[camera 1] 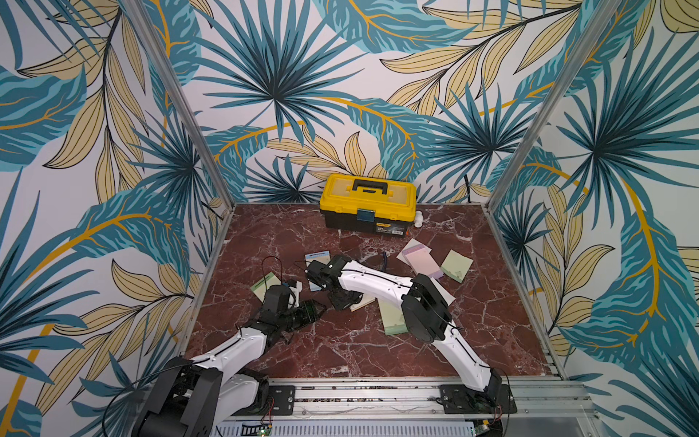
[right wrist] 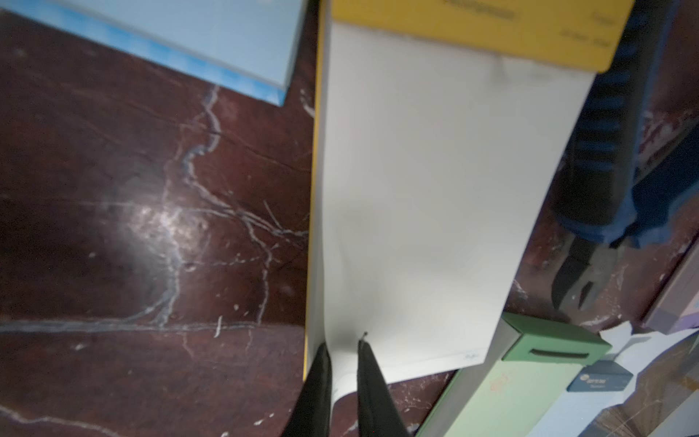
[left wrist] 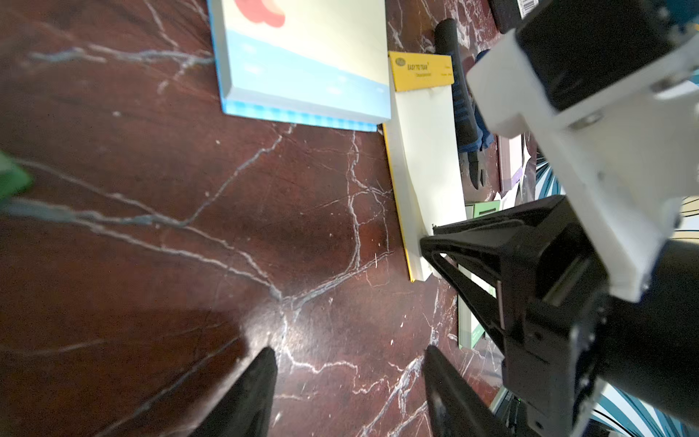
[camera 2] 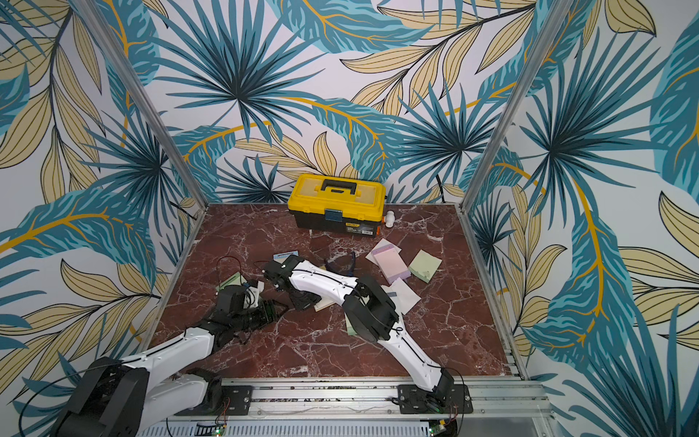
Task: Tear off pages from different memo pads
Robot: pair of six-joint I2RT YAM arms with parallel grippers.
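Note:
A white memo pad with a yellow header point(right wrist: 437, 204) lies on the table, a blue pad point(left wrist: 305, 73) with a red picture beside it. My right gripper is at the white pad's lower end, fingers slightly apart at the edge of the lifted top sheet; whether paper is pinched between them is unclear. My left gripper hangs over bare table left of that pad, fingers apart with nothing between them. A green pad point(right wrist: 531, 393) lies beside the white one.
Pliers point(right wrist: 604, 131) lie along the white pad. Pink pads point(camera 1: 418, 258), a pale green pad point(camera 1: 456, 266) and loose sheets are to the right. A yellow toolbox point(camera 1: 367, 200) stands at the back. The table's front left is clear.

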